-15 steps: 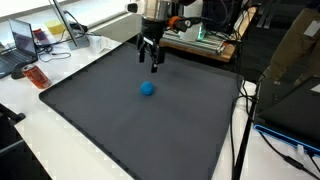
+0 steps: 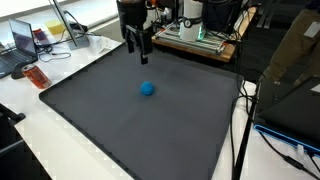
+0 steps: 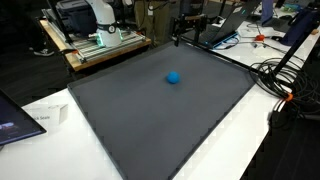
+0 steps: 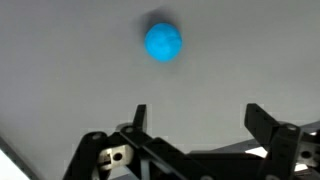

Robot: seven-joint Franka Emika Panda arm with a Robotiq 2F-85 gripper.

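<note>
A small round blue object (image 2: pixel 147 88) rests alone on the dark grey mat (image 2: pixel 100 115). It also shows in the second exterior view, where the blue object (image 3: pixel 173 77) lies toward the far part of the mat. My gripper (image 2: pixel 139 46) hangs above the mat's far side, behind the blue object and apart from it. In the wrist view the gripper is open, its two black fingers wide apart with nothing between them. Beyond the fingertips, the blue object (image 4: pixel 163 42) shows near the top, left of the gap's middle.
A red and white can (image 2: pixel 36 77) and a laptop (image 2: pixel 16 50) stand left of the mat. Cables (image 3: pixel 290 85) run beside the mat in the second exterior view. Most of the mat is clear.
Over the last second my gripper has risen and drawn slightly back, away from the blue object. The blue object has stayed in place.
</note>
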